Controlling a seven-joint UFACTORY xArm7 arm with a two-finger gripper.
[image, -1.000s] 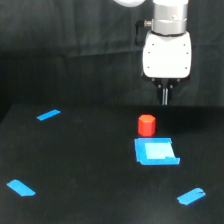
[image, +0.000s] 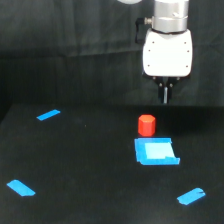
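A small red block (image: 147, 125) stands on the dark table, right of the middle. Just in front of it lies a white square patch (image: 159, 150) edged with blue tape (image: 157, 161). The white arm (image: 167, 54) comes down from the top of the view. Its thin dark gripper (image: 165, 98) points downward, behind and to the right of the red block and apart from it. The fingers are too small and dark to show whether there is any gap. Nothing can be made out between them.
Blue tape strips lie at the back left (image: 48, 115), front left (image: 20, 188) and front right (image: 190, 196) of the table. The left and middle of the black tabletop (image: 85, 160) are clear. A dark curtain (image: 70, 60) hangs behind.
The arm's white body sits very slightly differently in the view. The red block, white patch and tape strips stay where they were.
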